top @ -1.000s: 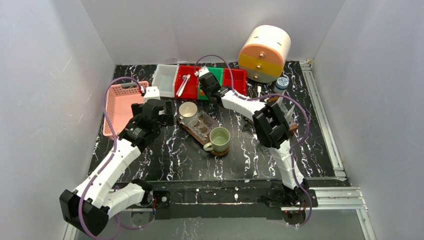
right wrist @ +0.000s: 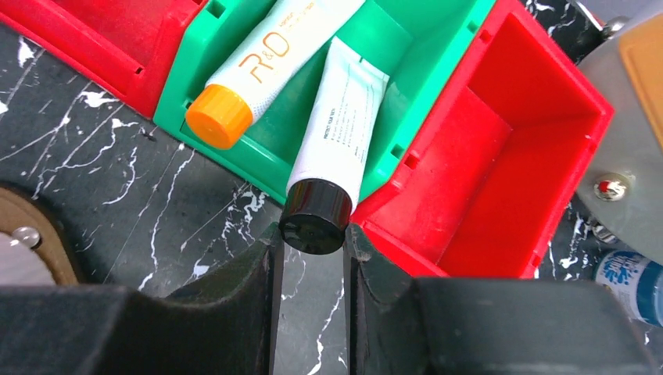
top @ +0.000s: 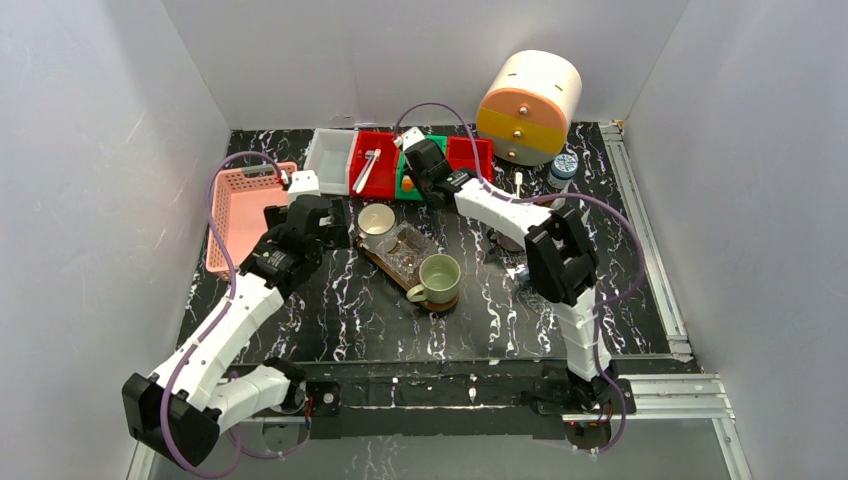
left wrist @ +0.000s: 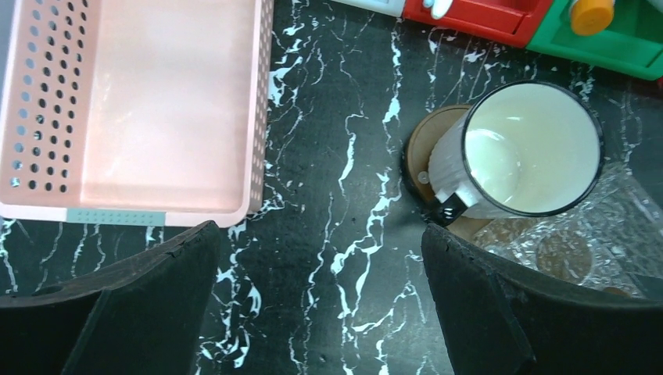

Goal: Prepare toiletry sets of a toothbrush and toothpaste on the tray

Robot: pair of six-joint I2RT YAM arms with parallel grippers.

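In the right wrist view, a white toothpaste tube with a black cap (right wrist: 317, 211) lies in the green compartment (right wrist: 395, 101), cap end over its front edge. My right gripper has its fingertips on either side of that cap, close against it; whether they grip it is unclear. Beside it lies another white tube with an orange cap (right wrist: 219, 117). White toothbrushes (top: 366, 172) rest in the left red compartment in the top view. My left gripper hangs open and empty, between the pink basket (left wrist: 254, 117) and a white mug (left wrist: 477, 183).
An empty white bin (top: 328, 155) stands left of the red one. A green mug (top: 440, 277) sits at the near end of the wooden rack. The round drawer unit (top: 530, 95) and a blue-lidded jar (top: 563, 167) are at right. The pink basket looks empty.
In the top view, my right gripper has shifted slightly to the right over the green compartment, uncovering the orange cap. The left arm has stayed still.
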